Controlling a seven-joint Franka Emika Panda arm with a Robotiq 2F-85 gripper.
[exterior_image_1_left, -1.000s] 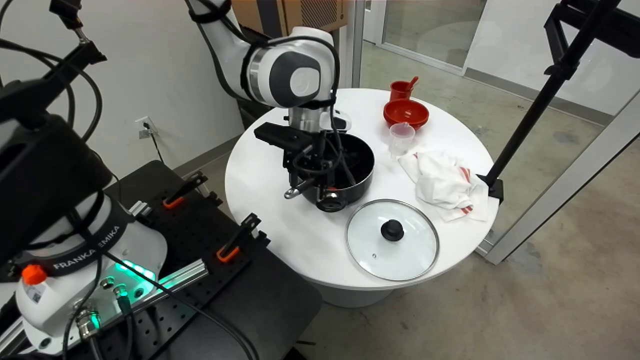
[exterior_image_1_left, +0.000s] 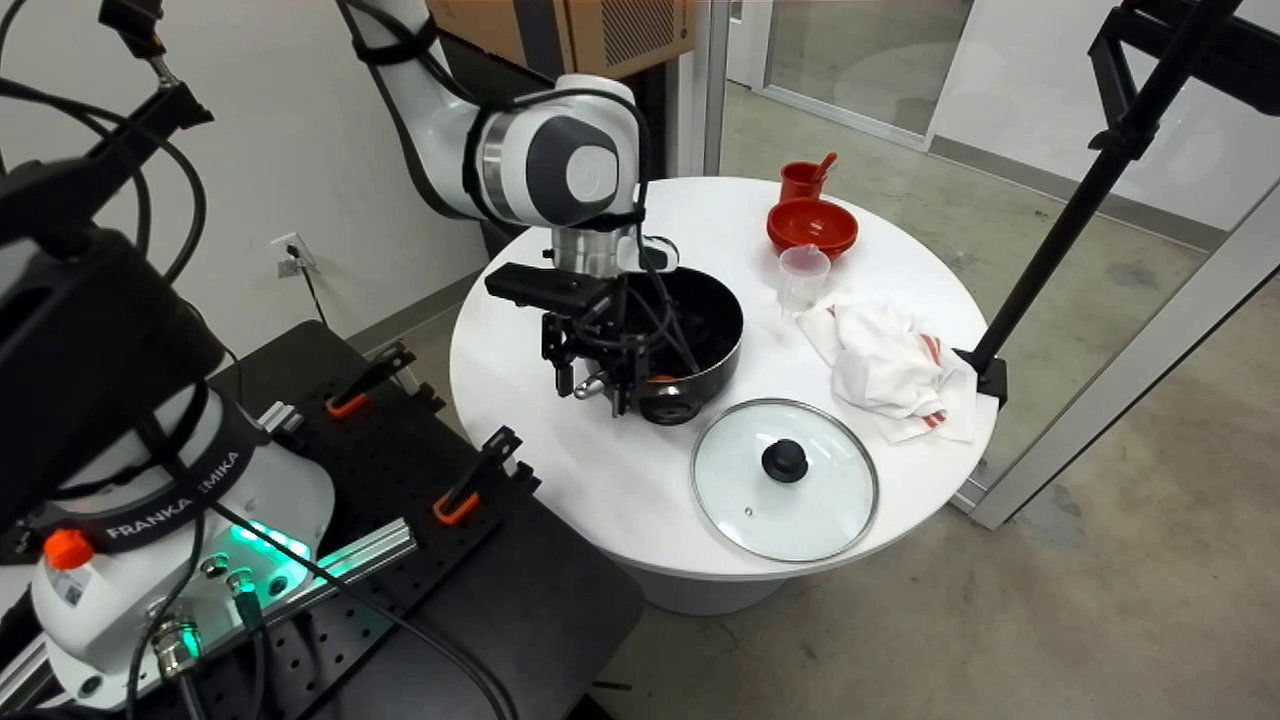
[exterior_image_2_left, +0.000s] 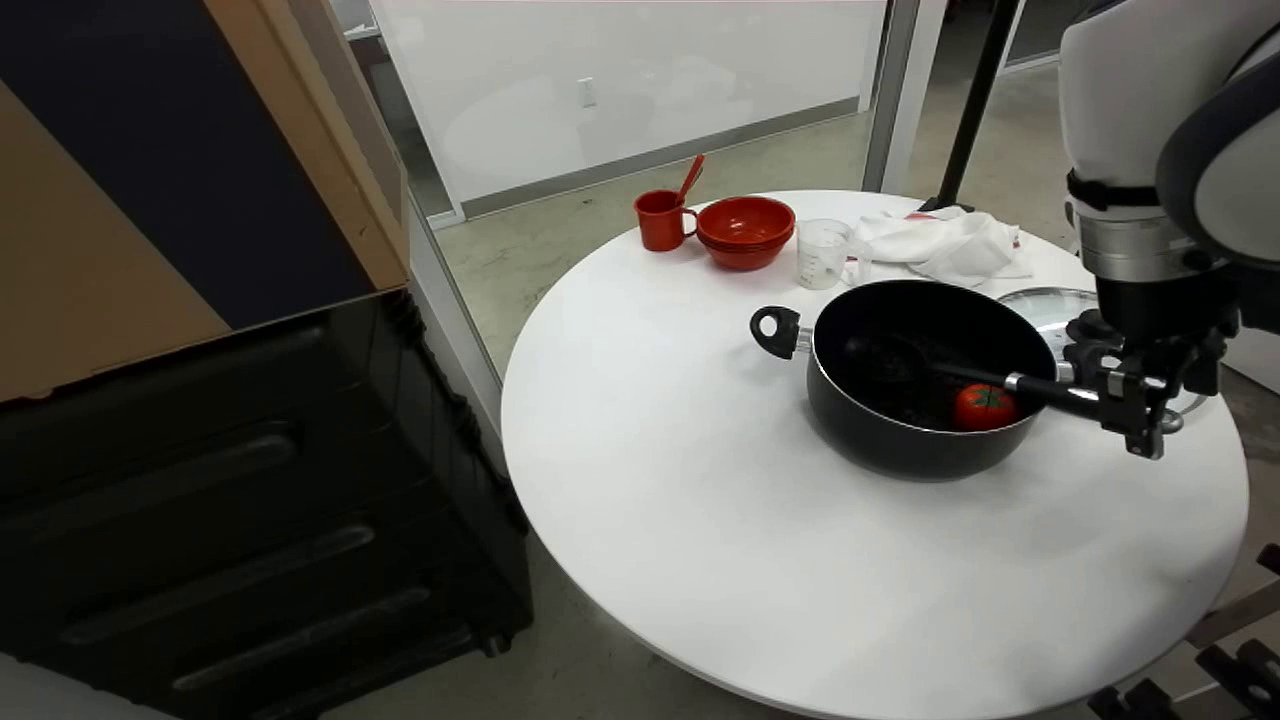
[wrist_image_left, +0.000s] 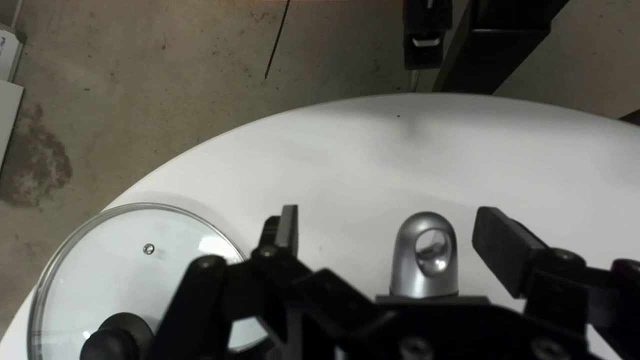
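A black pot (exterior_image_2_left: 912, 446) stands on the white table, with a red tomato (exterior_image_2_left: 985, 407) inside it. A dark utensil with a long handle (exterior_image_2_left: 1060, 395) leans in the pot, its head hard to make out against the black inside. Its silver handle end (wrist_image_left: 423, 258), which has a hole, sticks out over the rim. My gripper is open, with that handle end showing between its two fingers, nearer the right one. In exterior view 1 the gripper (exterior_image_1_left: 593, 382) hangs beside the pot at the handle end; in exterior view 2 the gripper (exterior_image_2_left: 1171, 406) is at the right.
A glass lid (exterior_image_1_left: 744, 480) with a black knob lies beside the pot. Farther back are red bowls (exterior_image_1_left: 812, 226), a red cup (exterior_image_2_left: 660, 221), a clear measuring cup (exterior_image_2_left: 823, 254) and a white towel (exterior_image_1_left: 888, 366). The table's near side in exterior view 2 is clear.
In exterior view 1, my arm and gripper have moved left and a little lower. The handle end and the pot have shifted only slightly.
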